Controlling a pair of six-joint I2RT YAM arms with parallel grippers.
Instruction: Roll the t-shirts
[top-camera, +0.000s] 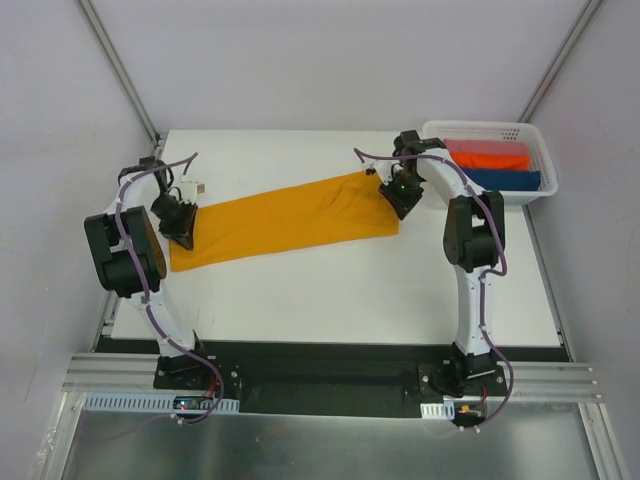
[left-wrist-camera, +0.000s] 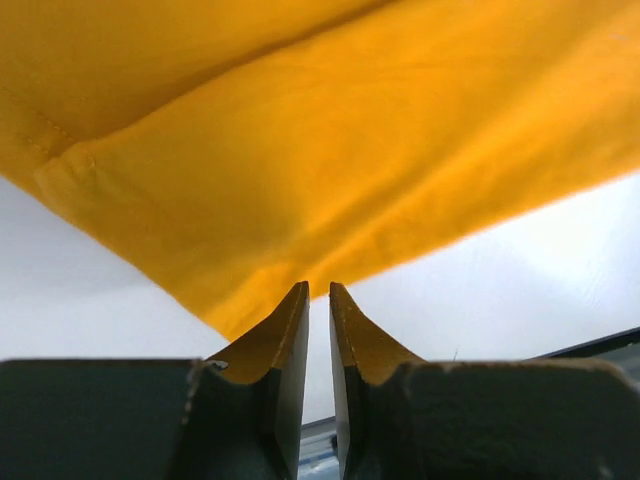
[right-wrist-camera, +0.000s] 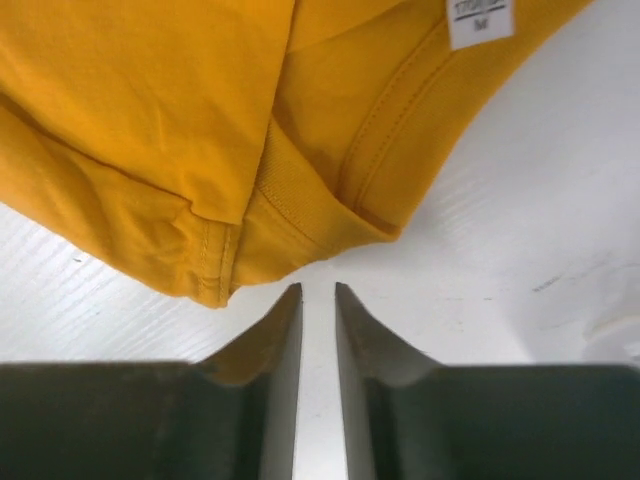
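An orange t-shirt (top-camera: 280, 220) lies folded into a long strip across the table, slightly slanted. My left gripper (top-camera: 182, 238) is over its left end; in the left wrist view the fingertips (left-wrist-camera: 298, 300) are close together above the cloth's lower edge, with no cloth visible between them. My right gripper (top-camera: 400, 208) is at the right end; in the right wrist view its fingertips (right-wrist-camera: 292, 300) sit slightly apart just beside the shirt's folded corner (right-wrist-camera: 215, 280), nothing seen between them. A size label (right-wrist-camera: 480, 22) shows on the shirt.
A white basket (top-camera: 532, 140) at the back right holds folded red and blue cloths (top-camera: 505, 179). The white table (top-camera: 290, 300) is clear in front of and behind the strip.
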